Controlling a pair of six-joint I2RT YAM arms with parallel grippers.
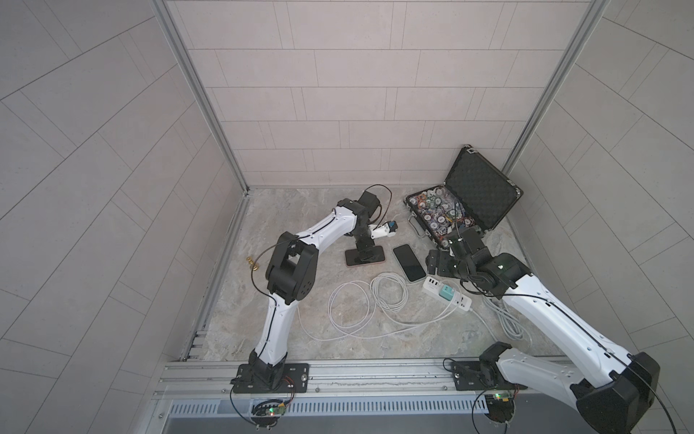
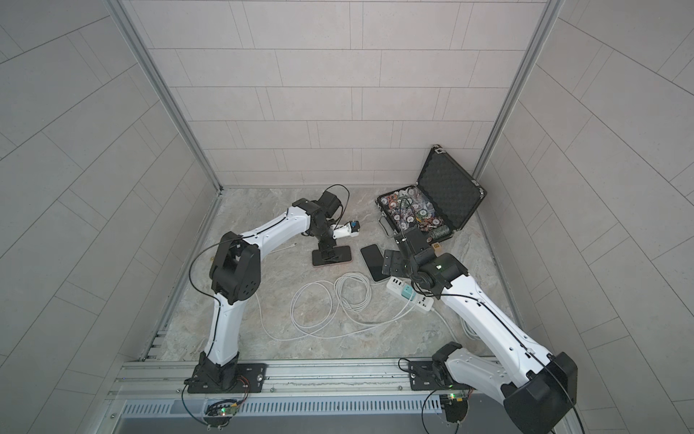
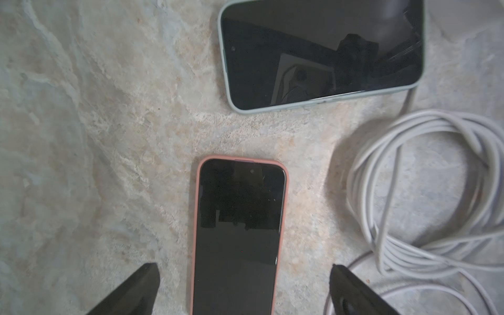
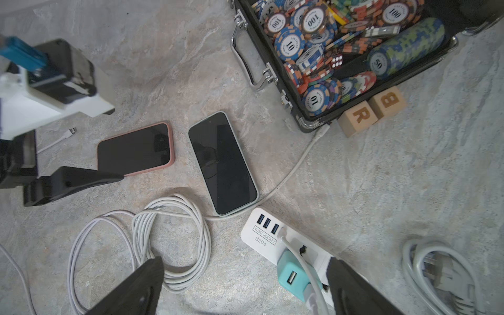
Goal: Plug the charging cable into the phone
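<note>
In the left wrist view, a pink-edged phone (image 3: 239, 252) lies face up, its lower end between the spread fingers of my open left gripper. Nothing shows gripped there. A second phone with a pale edge (image 4: 223, 162) lies beside it. One white cable connector (image 4: 69, 132) rests on the table to the left of the pink phone. Another white cable end (image 4: 323, 130) lies against the chip case; its cable runs past the lower end of the pale phone. My right gripper is open and empty, above the table near the power strip.
White cable coils (image 4: 170, 241) lie in front of the phones. A white power strip (image 4: 262, 236) carries a teal adapter (image 4: 291, 273). The open case of poker chips (image 1: 437, 209) stands at the back right, with two wooden blocks (image 4: 372, 111) alongside. The table's left side is mostly clear.
</note>
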